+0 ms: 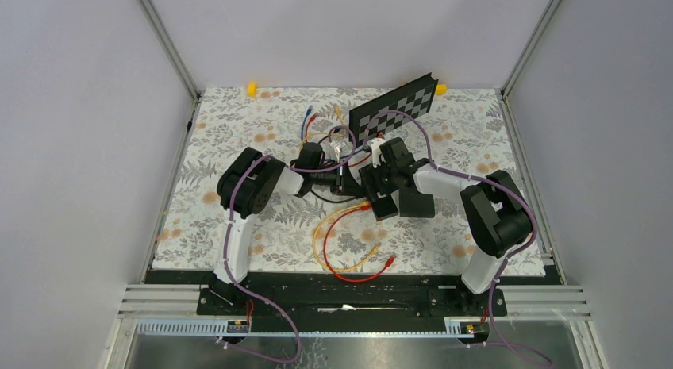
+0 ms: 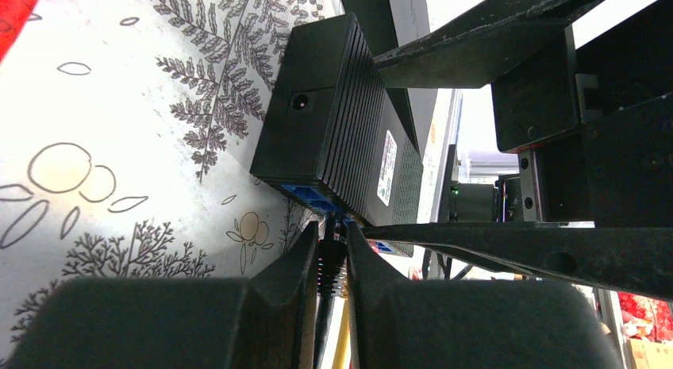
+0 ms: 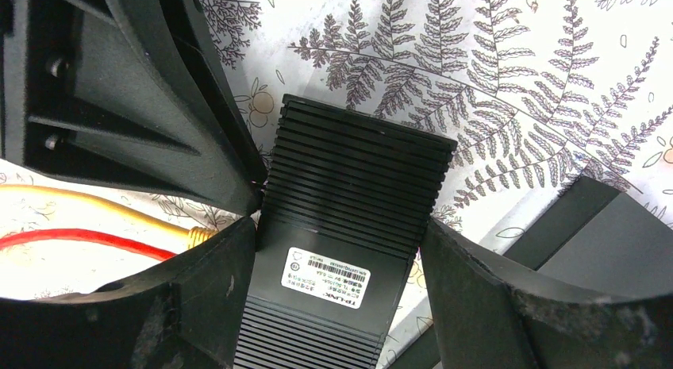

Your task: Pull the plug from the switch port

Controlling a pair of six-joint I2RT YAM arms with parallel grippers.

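The black network switch (image 1: 382, 209) (image 2: 317, 107) (image 3: 333, 258) lies on the patterned mat, its blue ports facing my left gripper, which is shut on a black plug and cable at one port. Whether the plug is still seated is hard to tell. My right gripper straddles the switch's long body from above, fingers apart and close along both sides; whether they touch it is unclear. In the right wrist view the black left arm fills the upper left beside the switch.
Red (image 1: 357, 280) and yellow (image 1: 349, 267) cables trail from the switch toward the front. A checkerboard panel (image 1: 393, 107) stands behind. A dark flat pad (image 1: 417, 204) lies right of the switch. The mat is clearer at the far left and right.
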